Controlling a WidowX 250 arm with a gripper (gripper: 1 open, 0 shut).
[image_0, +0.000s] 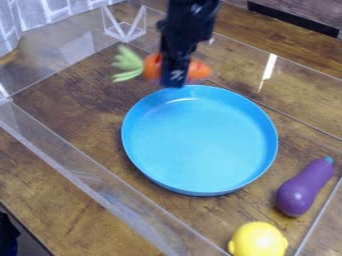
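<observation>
The black gripper (177, 62), blurred, is at the top centre, shut on an orange toy carrot (194, 70) with green leaves pointing left. Both are raised over the back rim of the blue plate (201, 140), which is empty. The fingers partly hide the carrot's middle.
A purple eggplant (303, 186) lies right of the plate, and a yellow lemon (257, 240) is at the bottom right. Clear plastic walls edge the wooden surface (67, 90), which is bare at the left.
</observation>
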